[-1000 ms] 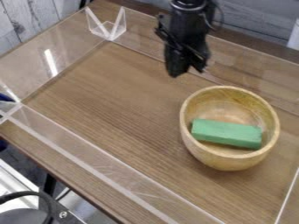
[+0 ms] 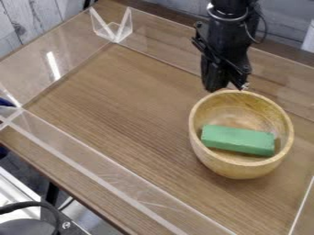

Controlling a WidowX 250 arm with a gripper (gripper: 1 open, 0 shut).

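My black gripper (image 2: pixel 214 79) hangs over the table just behind a wooden bowl (image 2: pixel 211 158), near its back rim; it looks shut, with nothing visible between its fingers. In the bowl lies a green block (image 2: pixel 238 139), tilted slightly across the bottom.
Bare wooden table (image 2: pixel 108 105) stretches left of the bowl. A clear plastic piece (image 2: pixel 112 26) stands at the back left. Part of a black object (image 2: pixel 25 226) shows at the bottom-left corner, off the table.
My gripper has moved right and a little down, closer to the bowl's back rim. The bowl and green block have stayed in place.
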